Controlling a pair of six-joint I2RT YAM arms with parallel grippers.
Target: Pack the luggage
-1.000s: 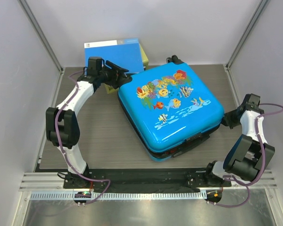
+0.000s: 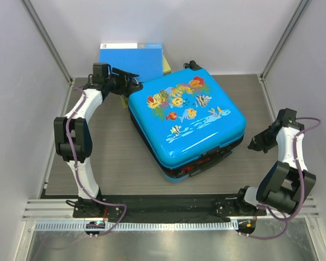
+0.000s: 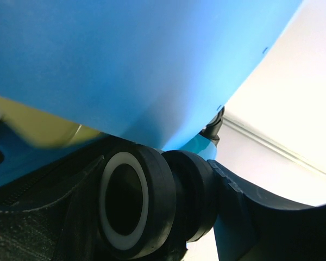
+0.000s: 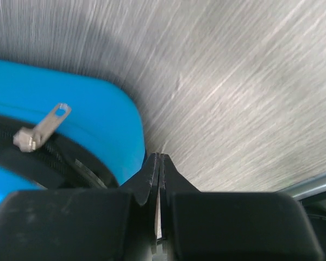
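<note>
The blue suitcase, printed with fish and flowers, lies closed at an angle mid-table. In the left wrist view, my left gripper is shut on a double black suitcase wheel at its upper left corner. Off the suitcase's right corner, my right gripper is away from the shell. Close up in the right wrist view, its fingers are pressed together with nothing between them. A metal zipper pull rests on the black seam at left, outside those fingers.
A blue box with a white strip stands at the back left against the wall, a yellow piece behind it. The tabletop is bare left of the suitcase and around its right corner.
The suitcase has shifted left, and the left gripper with it. A gap has opened between my right gripper and the suitcase.
</note>
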